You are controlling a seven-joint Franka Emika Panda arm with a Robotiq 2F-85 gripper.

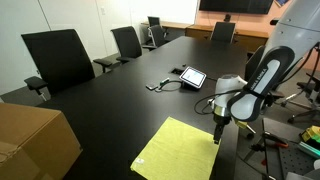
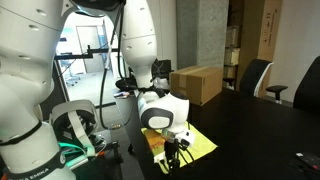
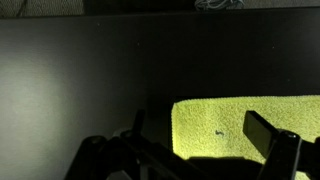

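Note:
A yellow cloth lies spread out flat on the dark table. In the wrist view one corner of the cloth shows at the lower right, with a small dark speck on it. My gripper points down over the cloth's edge on the robot's side. Its fingers stand wide apart in the wrist view, the left finger over bare table and the right finger over the cloth. Nothing is between them. Whether the fingertips touch the cloth cannot be told.
A large cardboard box stands at the table's far end from the arm. A tablet-like device and small cabled items lie toward the far edge. Office chairs line that side. The table's middle is bare.

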